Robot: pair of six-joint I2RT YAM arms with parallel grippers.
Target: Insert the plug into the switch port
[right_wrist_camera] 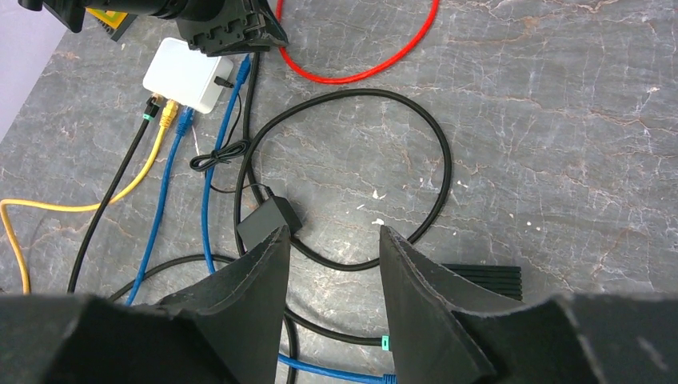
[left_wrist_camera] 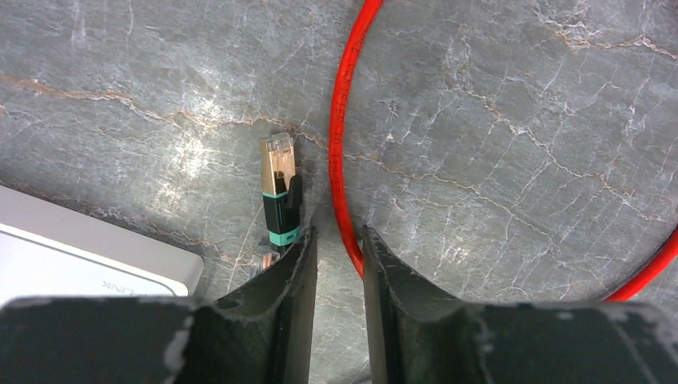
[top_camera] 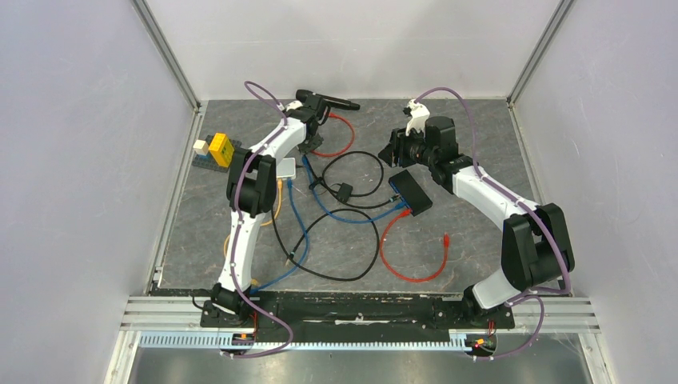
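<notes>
My left gripper hangs low over the grey table, part open, with the red cable (left_wrist_camera: 341, 120) passing behind its fingertips. Left of it lies a metal-tipped plug (left_wrist_camera: 278, 164) with black and teal body, beside the white box (left_wrist_camera: 80, 254). A second clear plug is partly hidden by the left finger. My right gripper is open above the cables, with nothing between its fingers. In the top view a black switch (top_camera: 411, 192) lies below it, with blue, red and black cables at its edge.
A yellow block (top_camera: 221, 150) on a dark base stands at the left. A black bar (top_camera: 344, 103) lies at the back. Black cable loops (right_wrist_camera: 444, 160) and blue cables (right_wrist_camera: 160, 200) cover the middle; the table's right side is mostly clear.
</notes>
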